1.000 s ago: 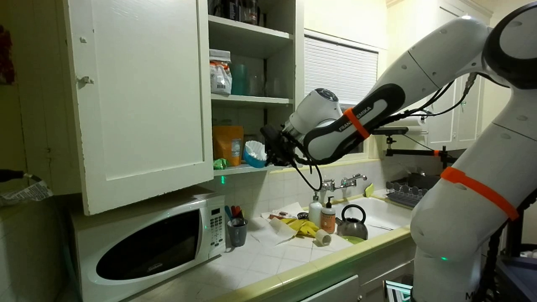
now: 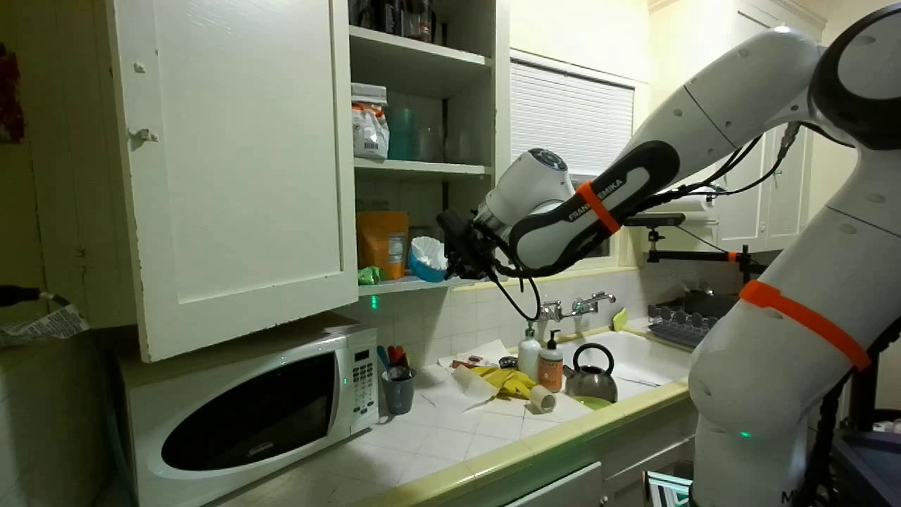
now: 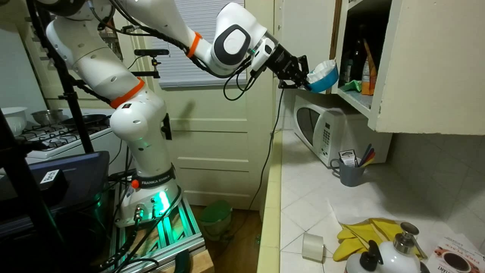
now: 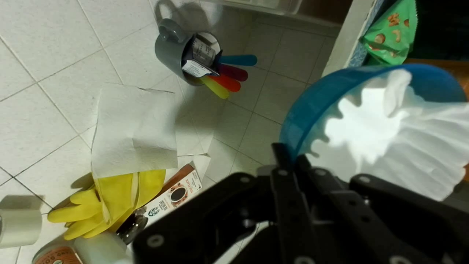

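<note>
My gripper is shut on the rim of a blue bowl (image 4: 303,107), its fingertips pinching the wall. White fluted paper (image 4: 409,136), like coffee filters, sits inside the bowl. In exterior view 2 the tilted bowl (image 3: 325,82) hangs from the gripper (image 3: 305,78) in front of the open cupboard. Seen from exterior view 1, the bowl (image 2: 426,269) is by the lowest shelf (image 2: 405,284), close to an orange pouch (image 2: 381,241). Whether it touches the shelf I cannot tell.
A green packet (image 4: 393,33) lies at the shelf's front. The open cupboard door (image 2: 245,152) stands out on the left above the microwave (image 2: 253,414). Below, the counter holds a grey mug (image 3: 351,172), yellow gloves (image 3: 363,234), soap bottles and a kettle (image 2: 591,384).
</note>
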